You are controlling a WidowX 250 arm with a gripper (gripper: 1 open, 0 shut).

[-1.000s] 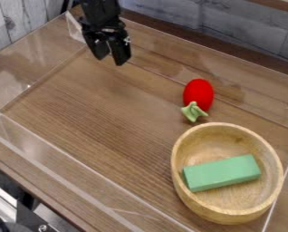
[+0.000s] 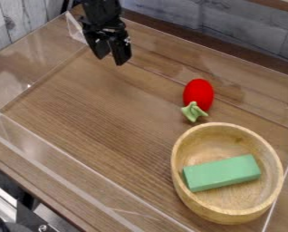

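My black gripper (image 2: 108,53) hangs over the back left of the wooden table, its fingers pointing down; I cannot tell whether it is open or shut. A red oval object with a green top (image 2: 197,94) lies on the right half of the table. At the front right a yellow round bowl (image 2: 187,207) holds a green block (image 2: 222,172).
The wooden table (image 2: 86,136) is clear across its middle and left. Its left edge runs along the side of the view, with cables or dark items at the lower left corner.
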